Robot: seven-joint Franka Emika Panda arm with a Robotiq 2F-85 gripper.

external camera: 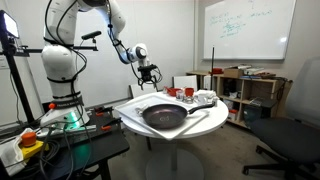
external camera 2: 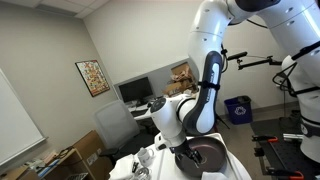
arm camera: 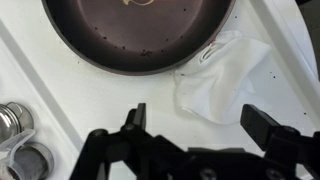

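Observation:
My gripper stands open above the table, with nothing between its fingers. In the first exterior view the gripper [external camera: 149, 74] hangs well above the tabletop, behind the pan. A dark frying pan [external camera: 165, 117] rests on a white tray, its handle pointing back and right. From the wrist, the pan [arm camera: 140, 55] fills the upper part, with a small pale stringy thing inside. Crumpled white cloth [arm camera: 222, 82] lies beside the pan's rim, beyond my fingertips. The second exterior view shows the pan [external camera 2: 210, 150] partly hidden behind the arm.
Shiny metal containers [arm camera: 15, 122] stand at the wrist view's left, outside the tray's edge. Red and white cups [external camera: 188, 93] cluster at the table's back. An office chair [external camera: 285, 140] is at the right. The tray beside the cloth has bare room.

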